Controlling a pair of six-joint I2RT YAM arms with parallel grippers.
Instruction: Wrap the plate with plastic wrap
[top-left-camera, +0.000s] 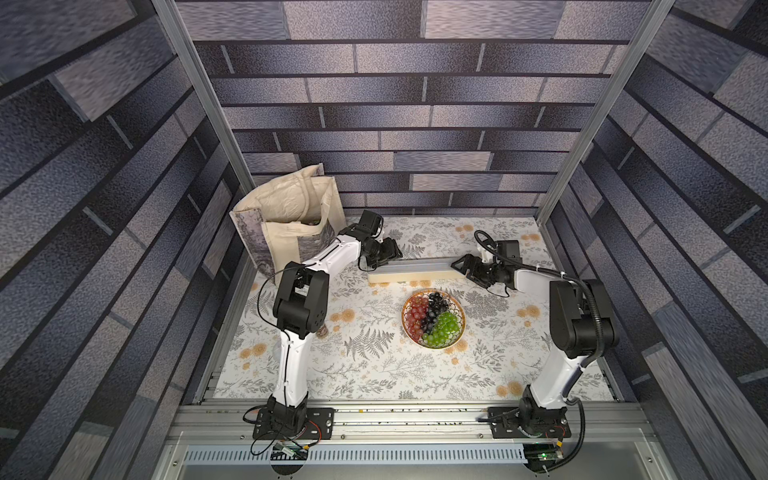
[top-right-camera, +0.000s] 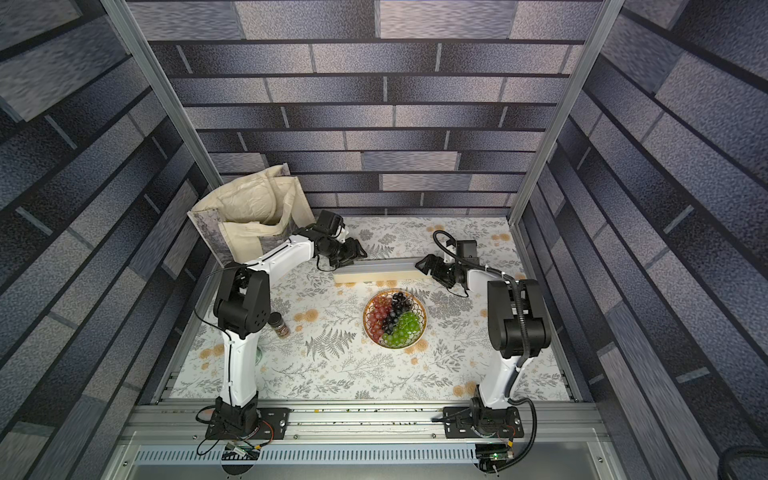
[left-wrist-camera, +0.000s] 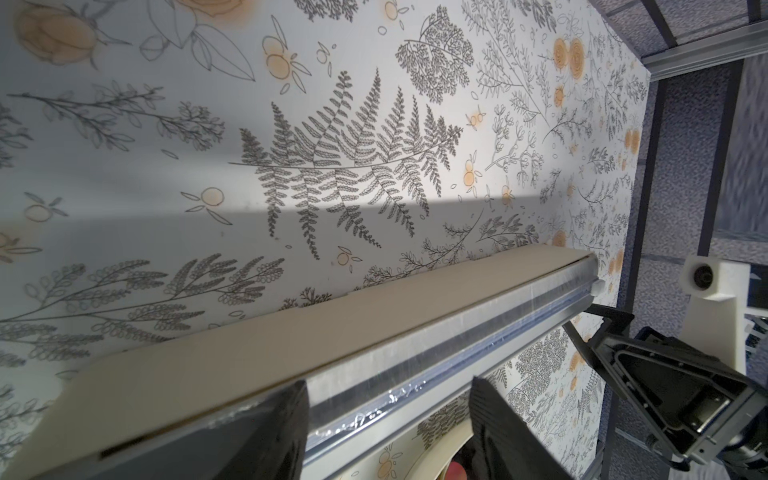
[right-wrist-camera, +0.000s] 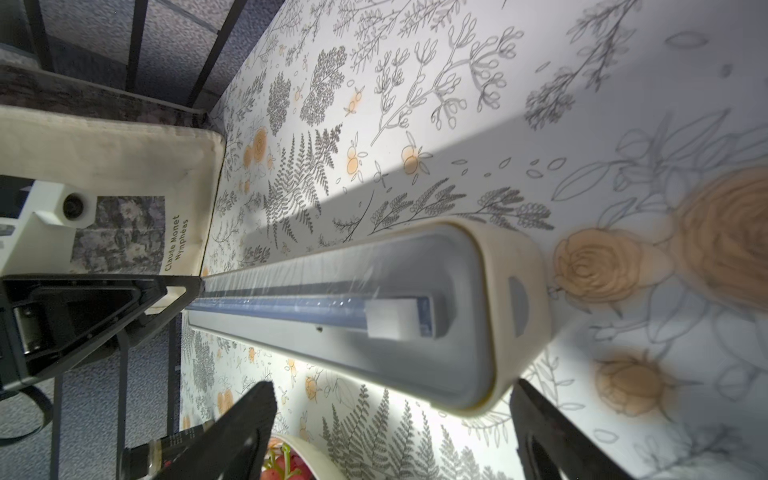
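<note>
The long cream plastic wrap dispenser (top-left-camera: 413, 272) lies crosswise behind the plate, clear film along its top. The plate (top-left-camera: 406, 329) holds red, black and green grapes. My left gripper (top-left-camera: 388, 253) is over the dispenser's left end; in the left wrist view its fingertips (left-wrist-camera: 272, 424) stand apart at the film strip. My right gripper (top-left-camera: 472, 269) is at the dispenser's right end, open, with its fingertips (right-wrist-camera: 240, 432) either side of and just short of that end.
A cream tote bag (top-left-camera: 280, 232) stands at the back left. A small bottle (top-right-camera: 278, 325) is beside the left arm. The table is clear right and front of the plate.
</note>
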